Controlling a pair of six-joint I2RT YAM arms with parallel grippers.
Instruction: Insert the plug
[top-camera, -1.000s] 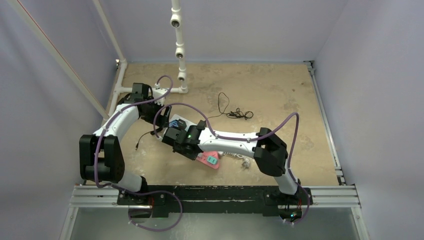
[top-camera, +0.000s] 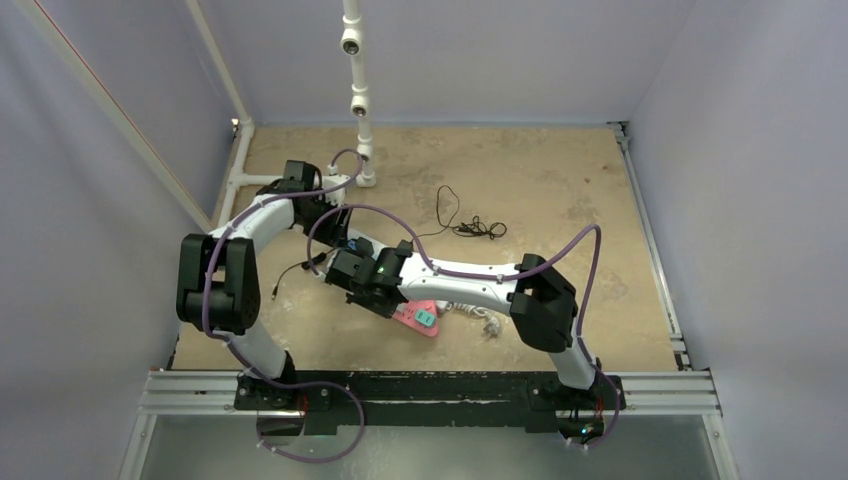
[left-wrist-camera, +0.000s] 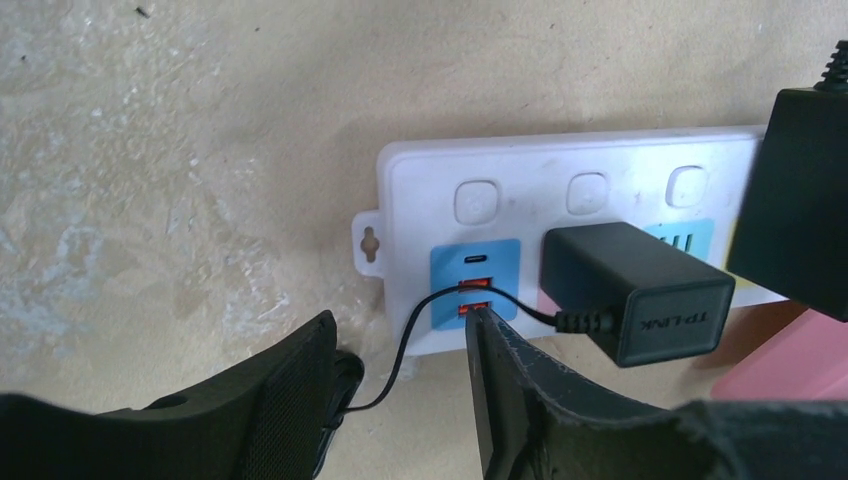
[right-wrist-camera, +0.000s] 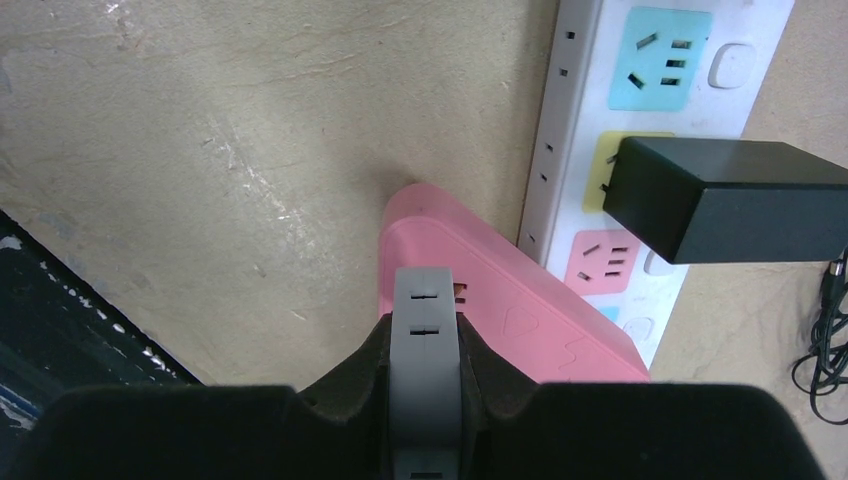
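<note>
My left gripper is open over the end of a white power strip (left-wrist-camera: 420, 180), near a blue USB socket panel (left-wrist-camera: 450, 260). A black TP-LINK adapter (left-wrist-camera: 670, 320) sits in the strip, its thin cable crossing that panel. A second black adapter (left-wrist-camera: 785, 190) is beside it. In the right wrist view, my right gripper is shut on a narrow grey-white slotted piece (right-wrist-camera: 425, 290) over a pink power strip (right-wrist-camera: 510, 310); the piece's lower part and contact with the strip are unclear.
A coiled black cable (top-camera: 478, 228) lies behind the arms, and a white cord with a plug (top-camera: 490, 325) lies right of the pink strip. The back and right of the table (top-camera: 570, 190) are mostly clear.
The left arm has moved rightward in the top view, its gripper shifting slightly over the white strip. The right arm looks still.
</note>
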